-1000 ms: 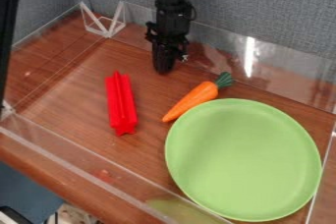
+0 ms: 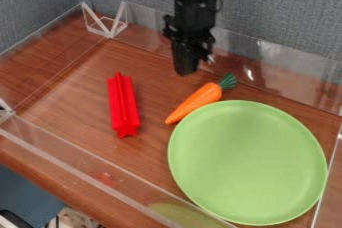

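Note:
The black robot gripper (image 2: 189,58) hangs at the top middle, above the wooden surface and just behind an orange carrot (image 2: 201,100) with green leaves, which lies diagonally. Its fingertips are dark and small, and it looks shut, with nothing visible between them. A red bar-shaped object (image 2: 122,105) lies lengthwise to the left of the carrot. A large green plate (image 2: 246,162) fills the lower right.
Clear plastic walls (image 2: 278,80) edge the wooden surface (image 2: 74,92), with a white bracket (image 2: 104,20) at the back left corner. Grey padded walls stand behind. The wood left of the red object is clear.
The gripper has shifted to the right, toward the carrot's leafy end, and sits slightly higher in the view. The carrot, red object and plate look unmoved.

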